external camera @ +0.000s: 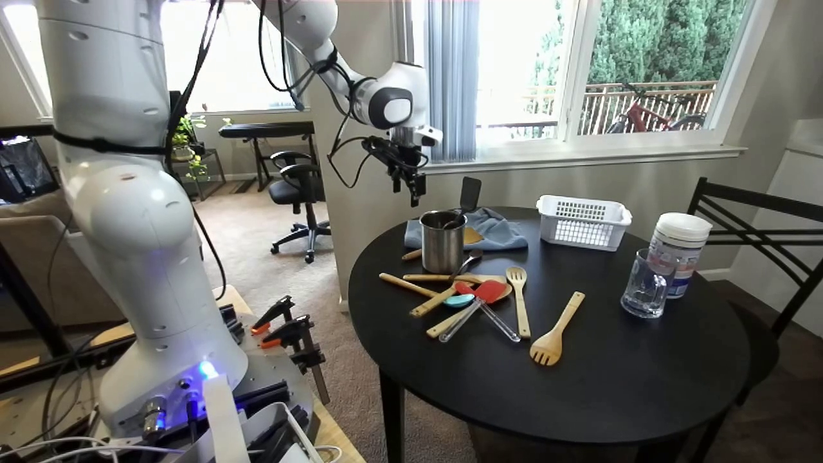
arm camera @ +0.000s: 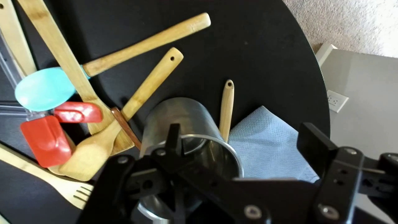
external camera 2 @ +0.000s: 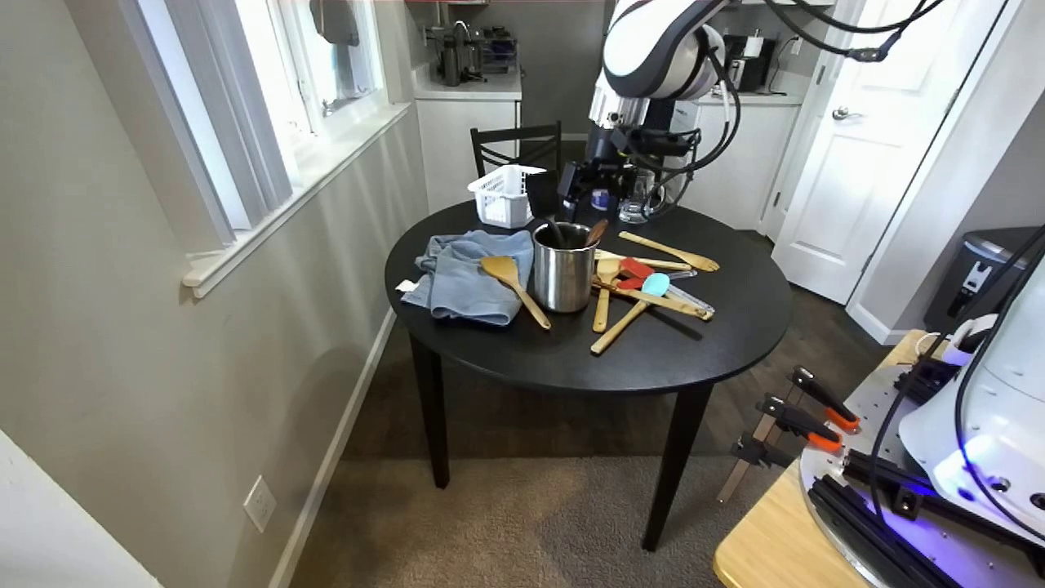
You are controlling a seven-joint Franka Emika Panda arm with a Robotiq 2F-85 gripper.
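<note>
My gripper [external camera: 407,191] hangs in the air above the table, its fingers spread with nothing between them. Below it in the wrist view stands a steel canister [arm camera: 179,115], partly covered by the gripper's own black parts. In exterior view 1 the canister [external camera: 443,245] is upright, and a black spatula [external camera: 470,194] sticks out of its top. Against the canister lies a crumpled blue-grey cloth [external camera 2: 475,284] with a wooden spatula [external camera 2: 504,273] resting on it. Beside the canister is a pile with a turquoise spoon [arm camera: 44,89], red spatulas [arm camera: 46,141] and several wooden utensils.
A white basket [external camera: 584,221] stands at the back of the table. Toward the right are a glass mug [external camera: 645,287] and a white-lidded tub [external camera: 680,251]. A slotted wooden fork [external camera: 552,339] lies apart near the front. Bare black tabletop [external camera: 617,370] spreads at front right.
</note>
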